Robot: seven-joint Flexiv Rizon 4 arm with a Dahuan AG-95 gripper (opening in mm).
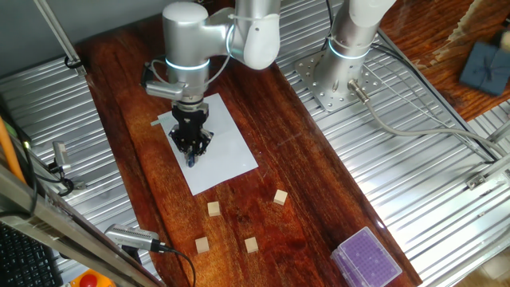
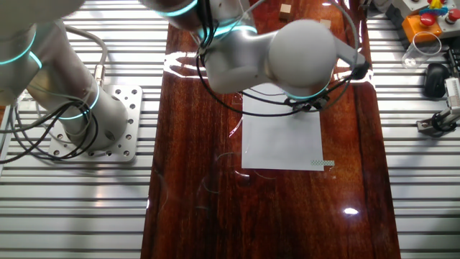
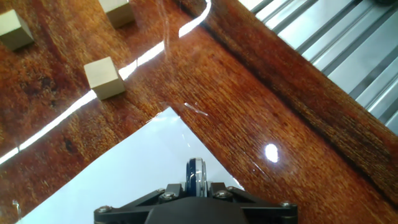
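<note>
A white sheet of paper (image 1: pixel 228 150) lies on the brown wooden table, blank where it shows. Over its left part, my gripper (image 1: pixel 192 145) points down, shut on a slim blue-and-clear pen-like object. In the wrist view this pen-like object (image 3: pixel 196 176) sticks out between the dark fingers. Its tip is not clear enough to tell whether it touches the paper. From the second exterior view, the arm hides most of the gripper and the far part of the sheet (image 2: pixel 282 144).
Several wooden cubes, one of them a near cube (image 1: pixel 213 209), stand apart beyond the sheet. A purple-topped box (image 1: pixel 368 259) sits by the table's right corner. A patterned strip of tape (image 2: pixel 323 163) lies at a paper corner. Bare wood surrounds the sheet.
</note>
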